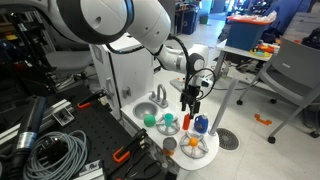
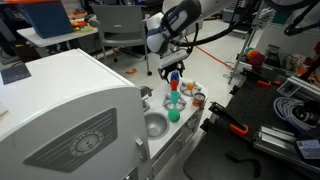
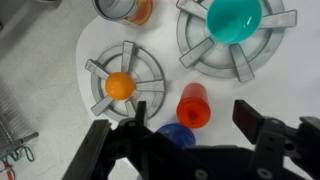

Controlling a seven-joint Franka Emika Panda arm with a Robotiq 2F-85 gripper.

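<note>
My gripper is open, its two dark fingers standing wide apart in the wrist view. Below them, an upright red bottle shows in the gap, with clear space between it and either finger. Right beside the bottle is a blue object, partly cut off by the left finger. In exterior view 1, the gripper hangs just above the red bottle and the blue object. Nothing shows held. An orange ball-like item and a teal cup each sit on a grey burner grate.
A metal can stands near the counter's front edge. Left of the burners lies a green item, near the sink and its faucet. A grey post rises right of the gripper.
</note>
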